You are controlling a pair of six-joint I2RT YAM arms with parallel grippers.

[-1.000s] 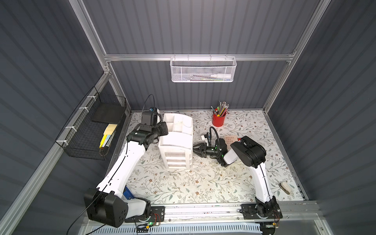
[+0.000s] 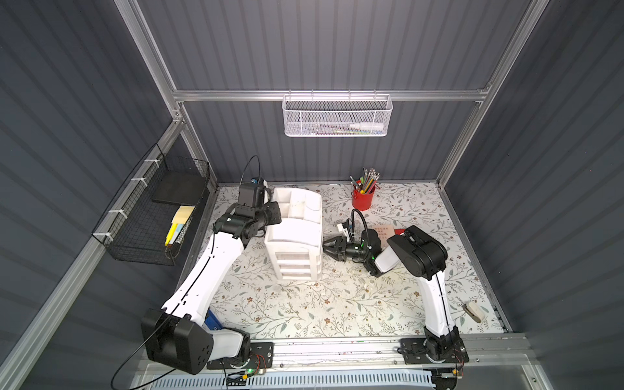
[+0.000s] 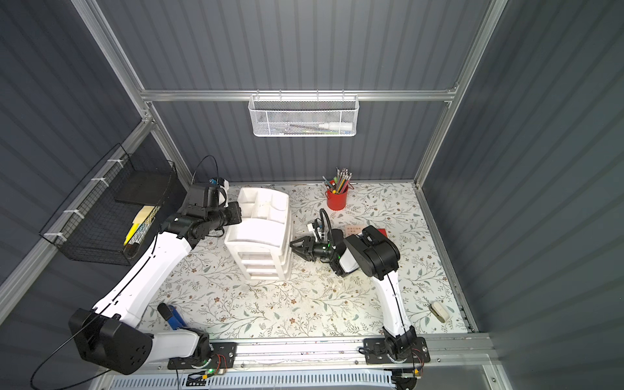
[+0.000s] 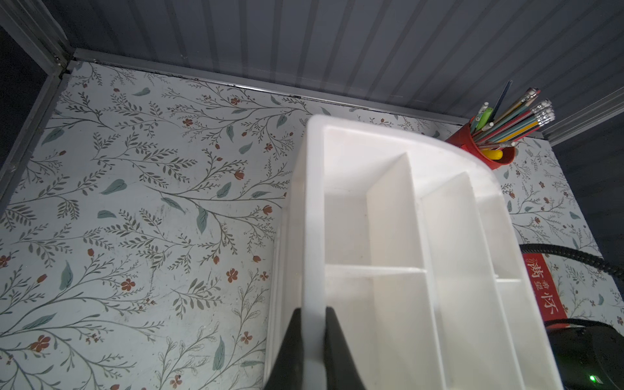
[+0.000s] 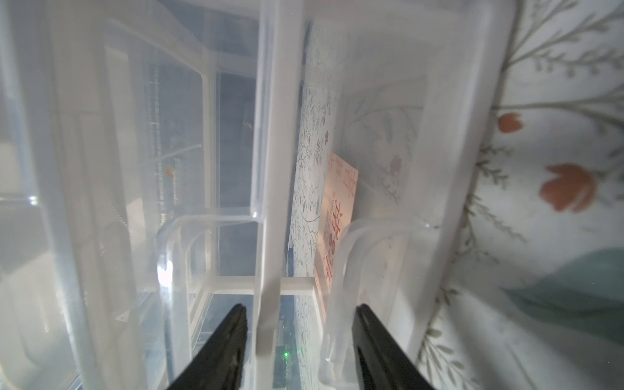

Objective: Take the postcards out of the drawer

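A white drawer cabinet stands in the middle of the table, its clear drawers facing right. In the right wrist view a pinkish postcard with red writing shows through the lowest clear drawer. My right gripper is part open at the drawer fronts, its fingers on either side of a cabinet rail and the lower handle cutout; no grip shows. My left gripper is shut on the cabinet's upper left rim, which runs between its fingertips.
On the table behind the right arm lie a pinkish card and a red card. A red pencil cup stands at the back. A black wire basket hangs left. The table's front is mostly clear.
Both grippers and the cabinet have shifted very slightly to the right. The right forearm has moved a little to the right as well.
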